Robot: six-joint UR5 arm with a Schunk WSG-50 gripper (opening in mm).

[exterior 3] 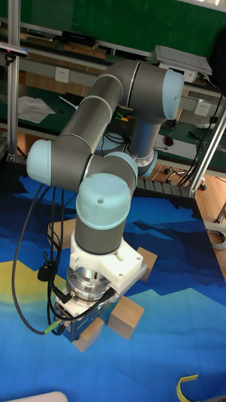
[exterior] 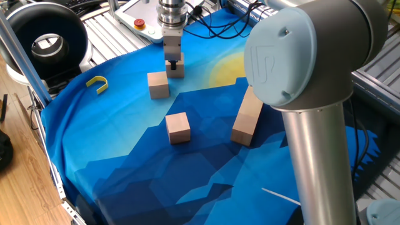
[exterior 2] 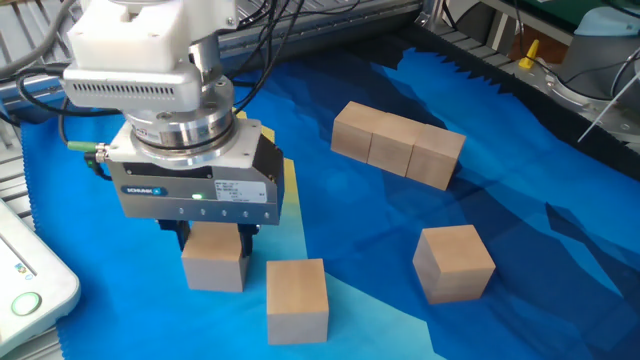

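Observation:
My gripper (exterior 2: 215, 243) is low over a wooden cube (exterior 2: 214, 268), its dark fingers (exterior 2: 248, 238) straddling it on two opposite sides. The fingers look open around the cube; whether either finger touches it is too fine to see. That cube (exterior: 175, 67) rests on the blue cloth, partly hidden by the gripper in exterior view 1. A second cube (exterior 2: 297, 302) stands close beside it, apart from the fingers. Another single cube (exterior 2: 454, 264) lies farther off to the right. Three blocks sit end to end as a row (exterior 2: 397, 143) behind.
A yellow hook-shaped piece (exterior: 98, 84) lies near the cloth's left edge. The teach pendant (exterior: 139, 22) with its red button is beside the cloth. Cables (exterior 2: 268, 62) hang around the wrist. Open cloth (exterior: 150, 178) extends in front of the blocks.

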